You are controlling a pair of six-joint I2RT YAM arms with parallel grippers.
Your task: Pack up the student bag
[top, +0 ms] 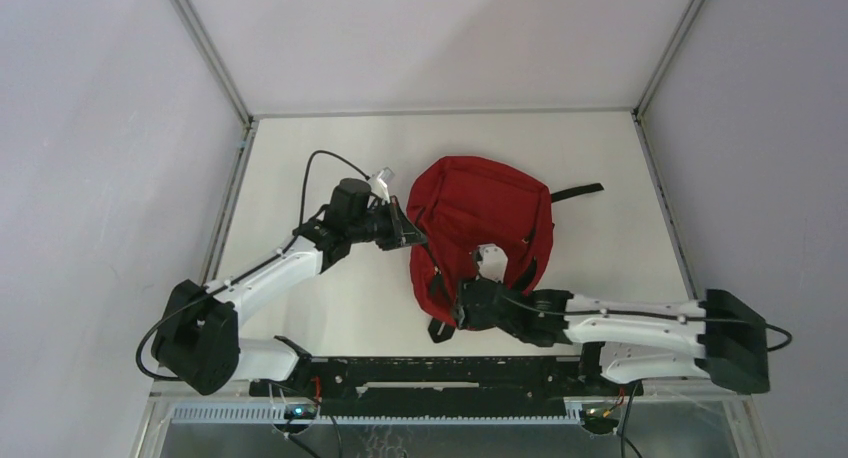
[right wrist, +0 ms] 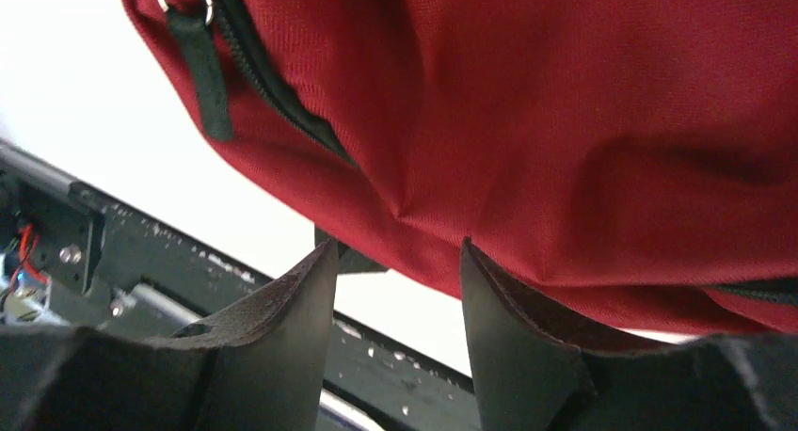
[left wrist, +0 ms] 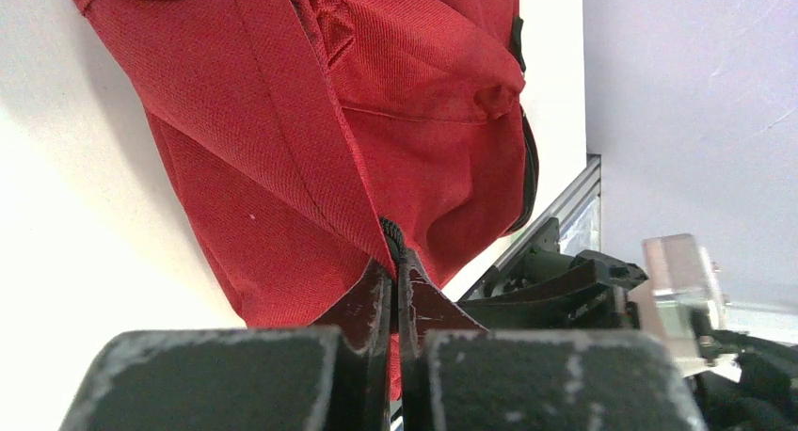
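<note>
The red bag (top: 475,200) lies rumpled on the white table, its fabric bunched toward the front. At its left side my left gripper (top: 424,241) is shut on the bag's edge; in the left wrist view the red fold and a bit of black zipper (left wrist: 391,235) run down between the fingertips. Over the bag's front part hangs my right gripper, open, with a clear gap between its fingers. The right wrist view shows a black zipper pull (right wrist: 200,73) on a metal ring. The bag's inside is hidden.
A black strap (top: 577,192) sticks out at the bag's upper right, and a short tab (top: 440,331) lies at its front. The table's front edge borders a dark rail (top: 330,371). Free table (top: 320,138) lies behind and left of the bag.
</note>
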